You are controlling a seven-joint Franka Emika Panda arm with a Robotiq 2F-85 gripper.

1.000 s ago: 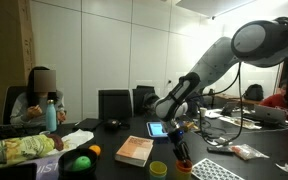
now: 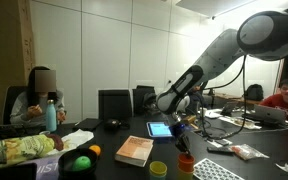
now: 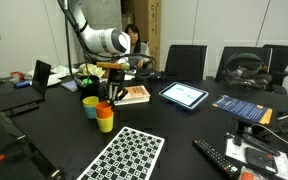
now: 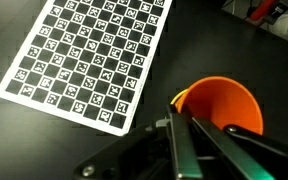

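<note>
An orange cup [image 4: 224,103] stands in the wrist view with its round opening towards the camera. Part of a yellow cup [image 3: 105,124] shows beneath it in the second exterior view, with the orange one sitting partly inside. My gripper [image 3: 111,99] comes down from above and is shut at the near wall of the orange cup, its thin rim apparently between the fingers. The fingertips are dark against the cup and hard to make out. A second cup, yellow in the first exterior view [image 2: 158,168], stands beside the pair.
A white patterned board [image 4: 84,55] lies next to the cups. Around them are a book [image 2: 135,150], a tablet [image 3: 183,94], a black bowl [image 2: 78,162] and a remote [image 3: 222,161]. Dark table between the board and the remote is bare.
My gripper has risen slightly in the first exterior view. More orange now shows above the lower cup, so the orange cup appears to have come up with it.
</note>
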